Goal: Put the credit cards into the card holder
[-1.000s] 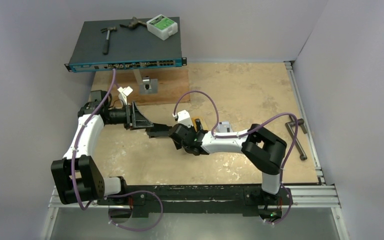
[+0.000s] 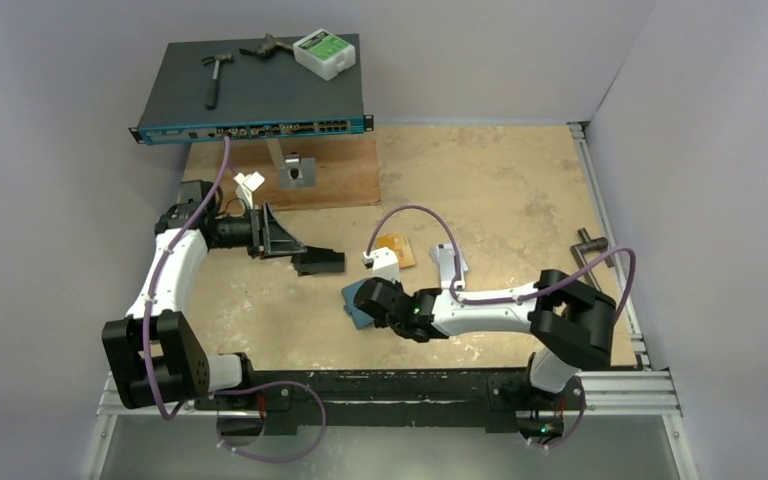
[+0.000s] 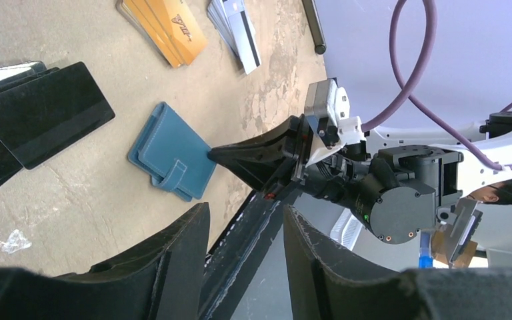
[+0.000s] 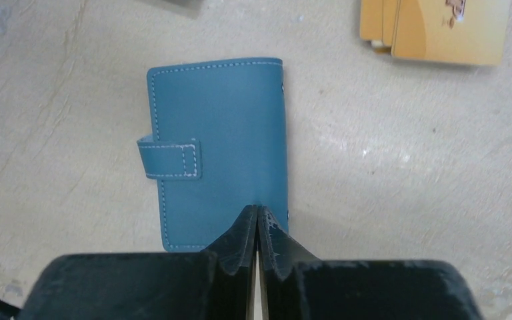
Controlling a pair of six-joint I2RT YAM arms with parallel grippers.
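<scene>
The blue card holder (image 4: 220,133) lies closed on the table, its strap (image 4: 170,160) folded over one side. My right gripper is shut with nothing between its fingers, the tips at the holder's lower right edge; contact is hard to tell. In the left wrist view the holder (image 3: 173,150) sits beside a fanned pile of black cards (image 3: 53,117). Farther off are gold cards (image 3: 173,30) and silver-grey cards (image 3: 243,40). My left gripper is apart-fingered and empty, above the table by the black cards (image 2: 320,262).
A dark rack unit (image 2: 260,85) carrying a hammer (image 2: 214,80) and a white box (image 2: 324,53) stands at the back left. Metal tools (image 2: 590,250) lie at the right edge. The table's right rear area is clear.
The right arm has shifted rightward and toward the table's front, uncovering the blue holder and more of the gold and silver cards in the top view. The left arm looks still.
</scene>
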